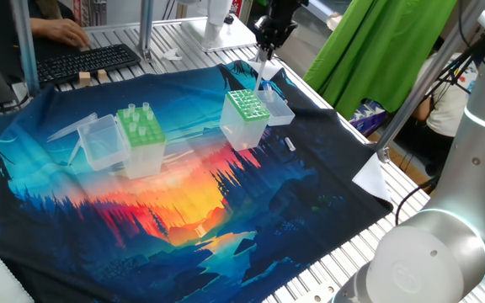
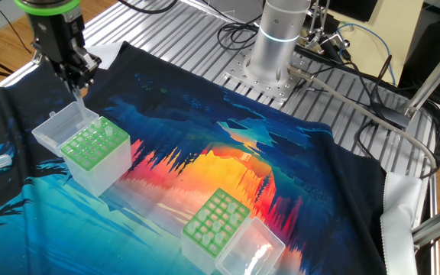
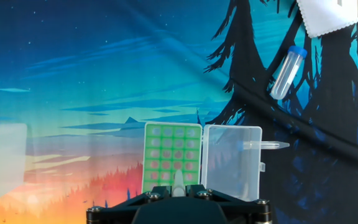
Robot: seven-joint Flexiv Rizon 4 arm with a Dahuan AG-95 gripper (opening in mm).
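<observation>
High at the back in exterior view 1, my gripper (image 1: 264, 52) is shut on a slender translucent pipette tip (image 1: 259, 76), which points down. Exterior view 2 has the gripper (image 2: 77, 85) above the rear of a clear box (image 2: 100, 176) with a green perforated top (image 2: 95, 143). In the wrist view the held tip (image 3: 178, 182) overlaps the near part of this green grid (image 3: 166, 152); whether it touches cannot be told. Most holes there look empty. A second green-topped box (image 1: 141, 135) has several tips standing in it.
Open clear lids lie beside both boxes, one right of the nearer grid (image 3: 232, 162) in the wrist view. A loose tip (image 3: 269, 145) shows by that lid. Farther right lies a blue-capped tube (image 3: 288, 73). The printed cloth (image 1: 200, 244) has wrinkles and much clear room.
</observation>
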